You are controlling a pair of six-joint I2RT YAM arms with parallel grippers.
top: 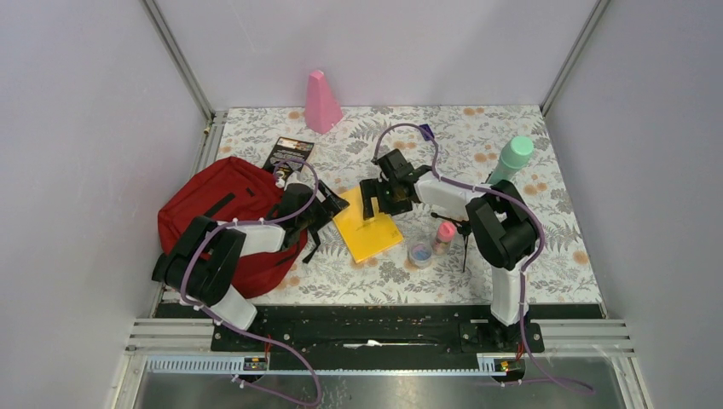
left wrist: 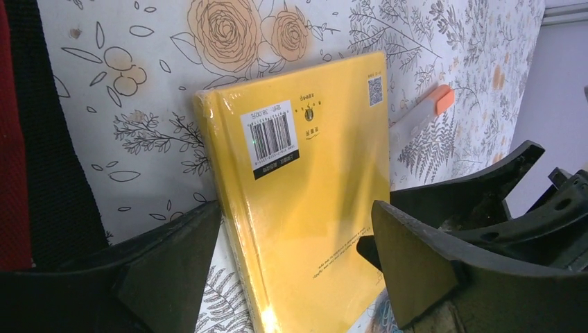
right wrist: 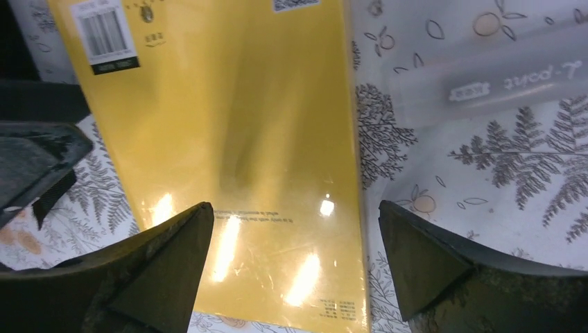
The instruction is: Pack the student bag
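A yellow shrink-wrapped book (top: 367, 230) lies flat between my grippers, barcode side up. In the left wrist view my left gripper straddles the book (left wrist: 305, 152), one finger at its spine, the other over the cover, part open. My right gripper hangs open over the book's (right wrist: 243, 111) lower right corner, fingers either side of its edge region, nothing clearly held. A red bag (top: 205, 204) lies at the left. A translucent pen-like case with orange tip (left wrist: 419, 114) lies beside the book.
A dark book (top: 290, 153), pink case (top: 321, 106) and small blue item (top: 426, 132) sit at the back. Green bottle (top: 511, 158), pink-capped bottle (top: 445, 234) and round clear container (top: 419, 253) are to the right. Front centre table is clear.
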